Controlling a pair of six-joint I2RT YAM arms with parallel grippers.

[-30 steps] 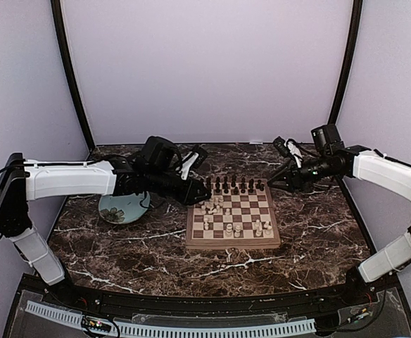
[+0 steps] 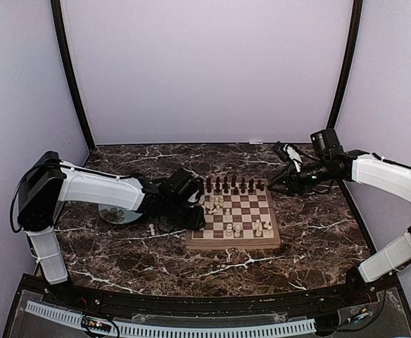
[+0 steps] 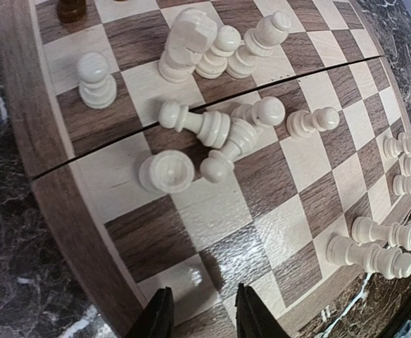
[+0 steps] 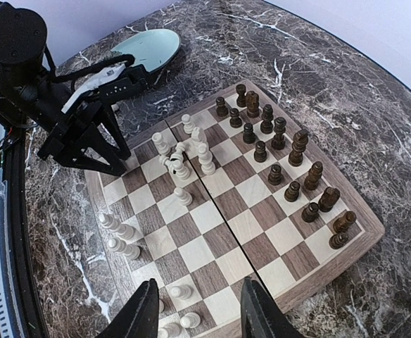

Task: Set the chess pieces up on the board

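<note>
The chessboard lies at the table's middle. Dark pieces stand along its far side. On its left part, white pieces are clustered, some standing and some toppled, like the white pawn. More white pieces, including a tall one, stand near the front edge. One white piece is on the table left of the board. My left gripper is over the board's near left corner, fingers apart with nothing visible between them. Over the board's right side, my right gripper is open and empty.
A pale green plate sits left of the board, partly behind my left arm in the top view. The dark marble table is clear to the right and in front of the board.
My left gripper came down and toward the near left corner. A white piece seen there earlier no longer shows on those squares; one now shows on the table to the left. The right arm barely moved.
</note>
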